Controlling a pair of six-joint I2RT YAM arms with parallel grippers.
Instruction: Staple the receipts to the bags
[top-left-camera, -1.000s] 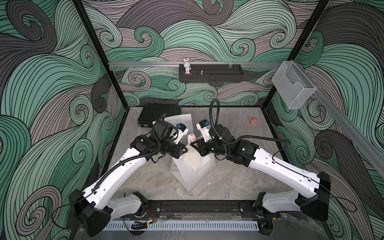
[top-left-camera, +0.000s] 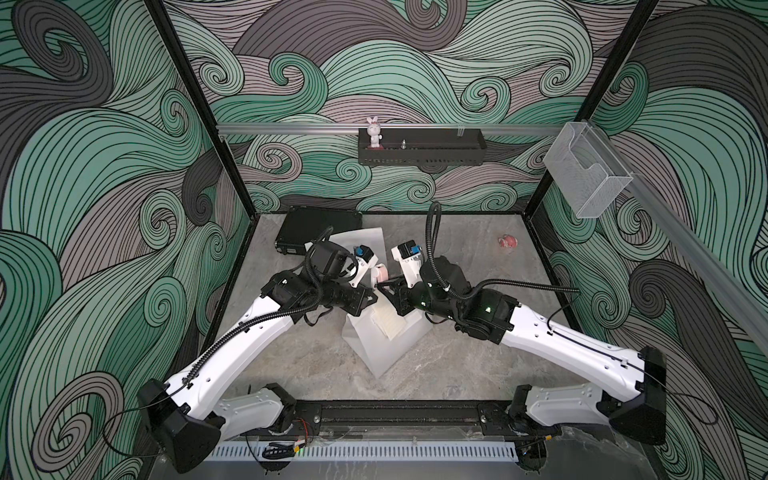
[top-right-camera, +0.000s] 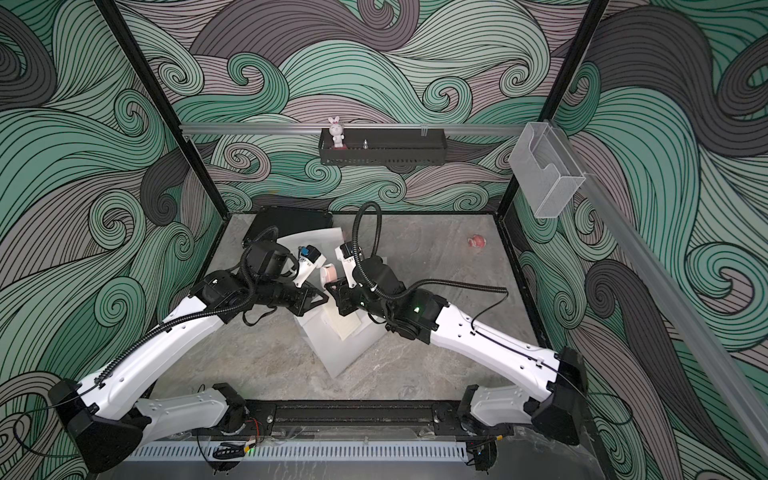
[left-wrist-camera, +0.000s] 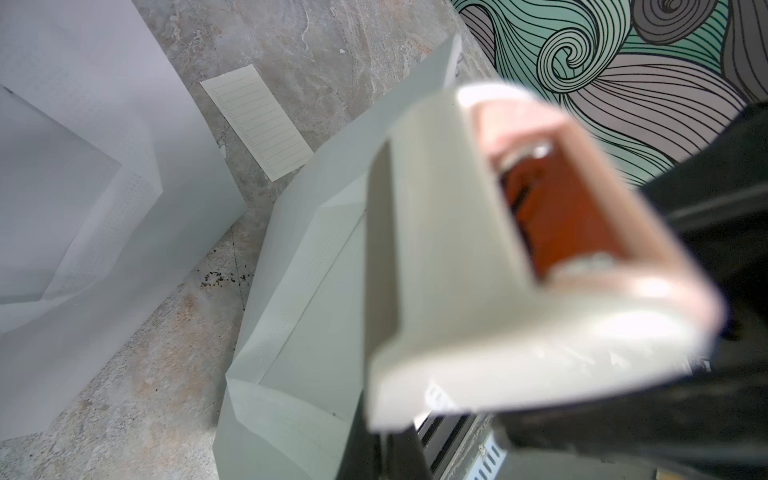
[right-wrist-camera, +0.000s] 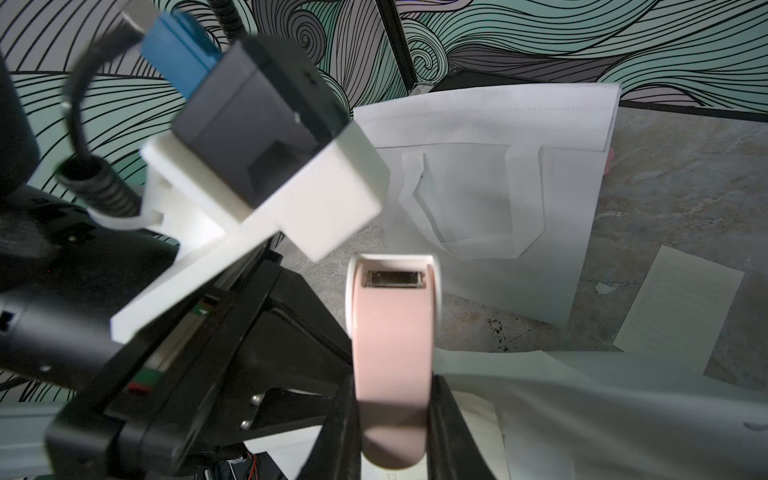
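Note:
Between the two grippers a white bag (top-left-camera: 378, 356) is held raised, a cream receipt (top-left-camera: 389, 321) lying against its front. My left gripper is shut on the bag's upper edge, at the receipt's top end; whether the receipt is pinched too, I cannot tell. My right gripper is shut on a white and pink stapler (right-wrist-camera: 395, 336), which stands at the bag's edge beside the left gripper. In the left wrist view the stapler (left-wrist-camera: 456, 256) looms large and blurred, covering part of the bag. Where its mouth meets the paper is hidden.
A second white bag with handles (right-wrist-camera: 572, 256) lies behind, close to a black case (top-left-camera: 320, 227). One loose lined receipt (left-wrist-camera: 257, 121) rests on the table. A small reddish object (top-left-camera: 508, 241) sits at the back right. Table space is free on the right.
My right gripper, with the stapler, is now slightly nearer the left gripper. The left arm has stayed still.

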